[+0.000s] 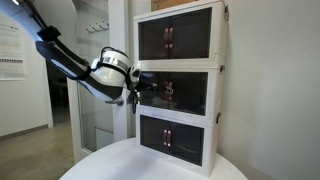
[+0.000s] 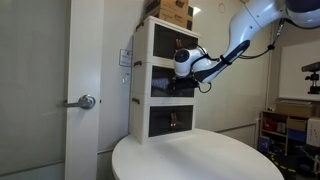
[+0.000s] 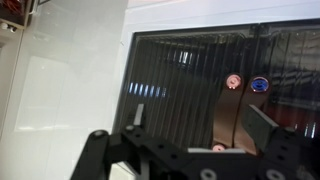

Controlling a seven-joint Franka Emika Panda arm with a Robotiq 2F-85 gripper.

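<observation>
A white cabinet of three stacked units stands on a round white table, each unit with dark see-through double doors and copper-coloured handles. At the middle unit, my gripper faces the doors. Its two fingers stand well apart, and nothing shows between them except the door behind. Copper handles with round screw heads lie toward the right finger in the wrist view; their lower ends are partly hidden by the gripper. The middle doors look closed. Whether a fingertip touches the door I cannot tell.
Brown boxes sit on top of the cabinet. The white tabletop is clear in front of it. A white door with a lever handle stands to the left in exterior view 2, and shelves stand at the far right.
</observation>
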